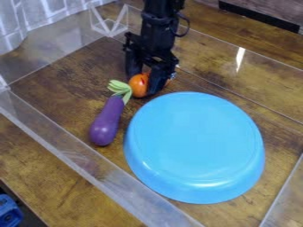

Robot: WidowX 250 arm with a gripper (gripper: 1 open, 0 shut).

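Note:
The black gripper (147, 73) reaches down from the top of the view over an orange carrot (140, 85), which sits at its fingers with pale green leaves toward the lower left. The fingers partly hide the carrot, and whether they grip it is unclear. A purple eggplant (108, 121) lies just below and left of the carrot. A large blue plate (193, 147) fills the lower right of the wooden table.
The wooden table (243, 66) is clear at upper right and upper left. Clear plastic rails border the left and bottom. A blue object (7, 211) sits at the lower left corner, outside the rail.

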